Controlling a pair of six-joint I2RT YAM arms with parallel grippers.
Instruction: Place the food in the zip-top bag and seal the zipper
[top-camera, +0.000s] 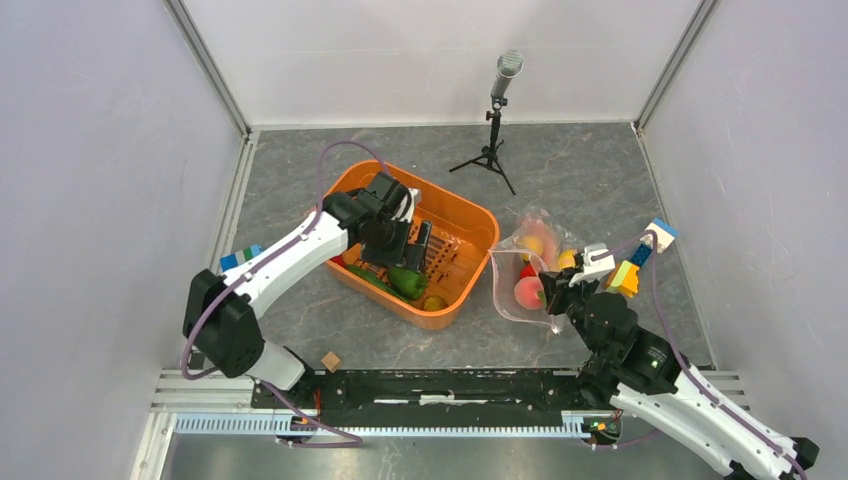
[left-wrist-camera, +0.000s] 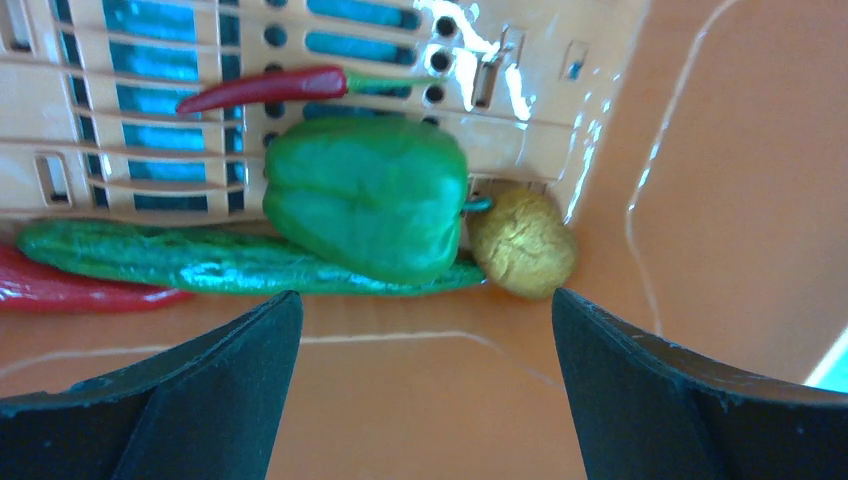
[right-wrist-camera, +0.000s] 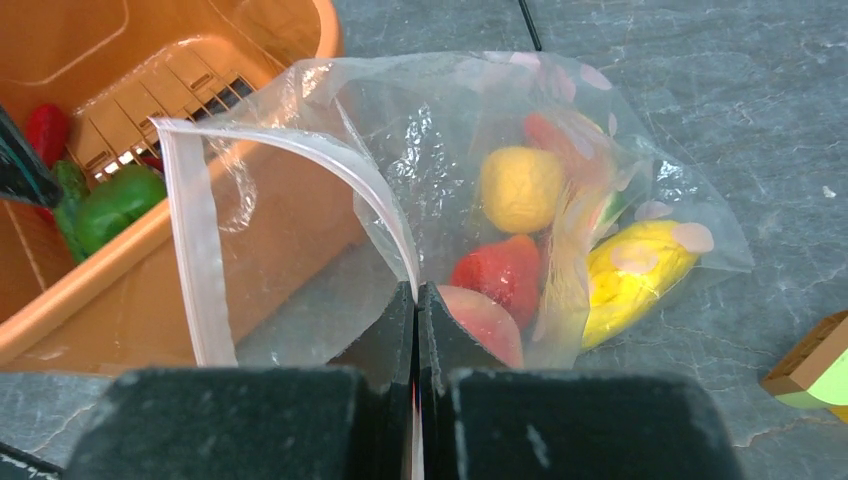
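My left gripper is open above the orange bin (top-camera: 470, 225), holding nothing. Below it lie a green pepper (left-wrist-camera: 360, 190), a cucumber (left-wrist-camera: 160, 255), a brown potato-like item (left-wrist-camera: 525, 250), a small chili (left-wrist-camera: 260, 90) and a red pepper (left-wrist-camera: 70, 285). My right gripper is shut on the zipper edge of the clear zip bag (right-wrist-camera: 400, 140), whose mouth gapes toward the bin. Inside the bag show a yellow round fruit (right-wrist-camera: 520, 190), a red item (right-wrist-camera: 495, 275), a pink fruit (right-wrist-camera: 480, 330) and a long yellow item (right-wrist-camera: 635, 275).
A microphone stand (top-camera: 490, 150) stands behind. Toy blocks (top-camera: 625, 278) lie right of the bag, others (top-camera: 240, 258) left of the bin. A small wooden block (top-camera: 331, 360) is near the front edge. Bare tabletop shows at back left.
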